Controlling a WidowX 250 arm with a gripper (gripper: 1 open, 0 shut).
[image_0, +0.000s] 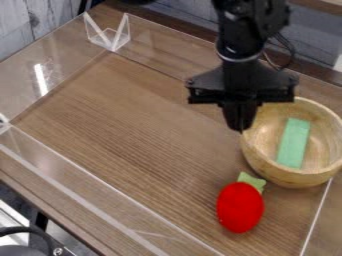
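Observation:
The black gripper (242, 120) hangs over the left rim of a round wooden bowl (315, 170), its fingers pointing down; nothing shows between them and it looks shut. A green block (294, 142) lies inside the bowl. A red oval object (241, 207) is on the table in front of the bowl, with a small green piece (253, 180) just behind it.
A clear plastic V-shaped piece (110, 32) stands at the back left. The wooden table (114, 130) is clear across its middle and left. Dark cables show at the lower-left edge.

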